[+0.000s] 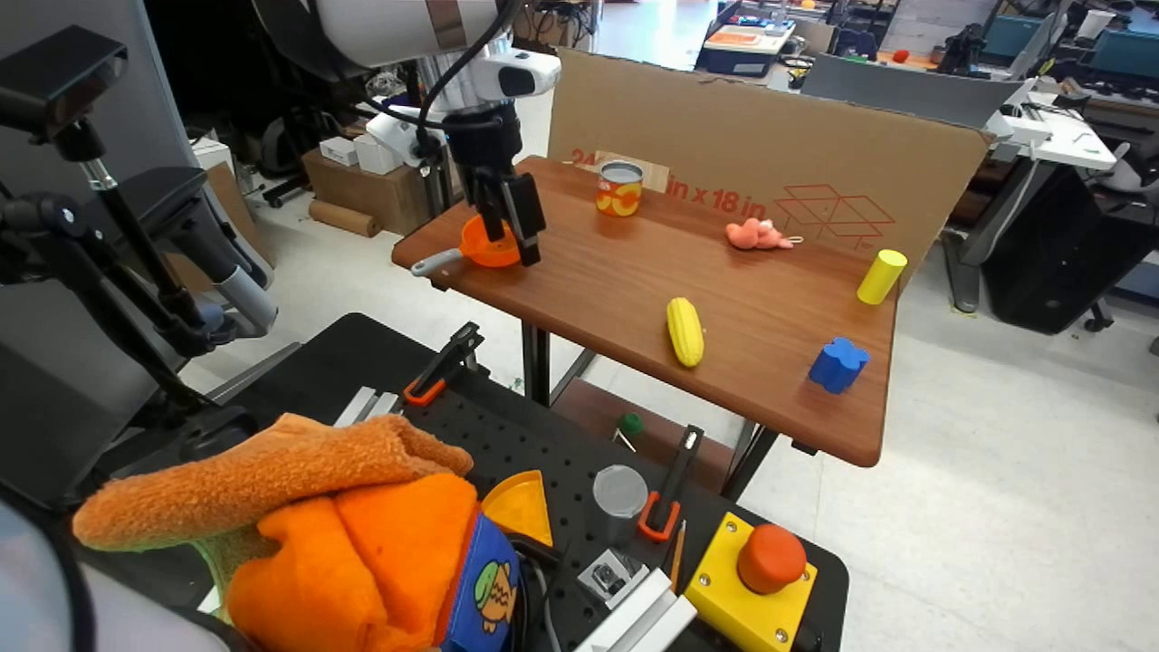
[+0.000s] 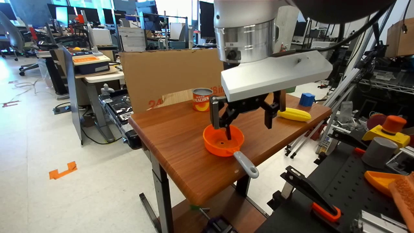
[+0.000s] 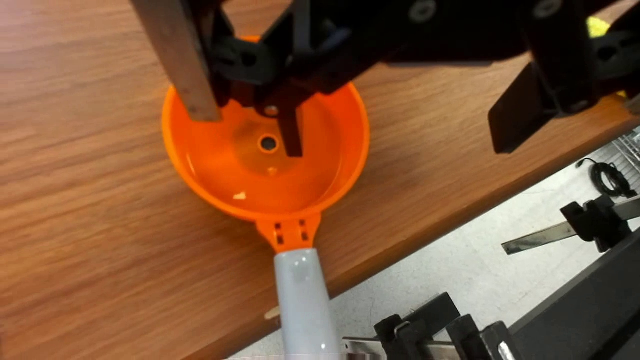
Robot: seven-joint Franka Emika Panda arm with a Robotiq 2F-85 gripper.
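Observation:
An orange pan (image 3: pixel 336 174) with a grey handle (image 3: pixel 303 300) rests on the wooden table near its edge, its handle sticking out past that edge. My gripper (image 2: pixel 248 126) is open over the pan, pointing down. In the wrist view one of its fingers (image 3: pixel 291 135) shows over the inside of the bowl, the other over bare wood to the right, with the pan's right rim between them in that view. Nothing is gripped. Whether a fingertip touches the pan I cannot tell. The bowl looks empty apart from a small pale speck.
Further along the table (image 1: pixel 587 277) are a peach can (image 1: pixel 619 190), a pink soft toy (image 1: pixel 757 234), a yellow corn cob (image 1: pixel 685 331), a yellow cylinder (image 1: pixel 881 277) and a blue block (image 1: pixel 838 365). A cardboard wall (image 1: pixel 761 141) closes the back. The table's middle is clear but for the corn cob, which lies towards the front edge.

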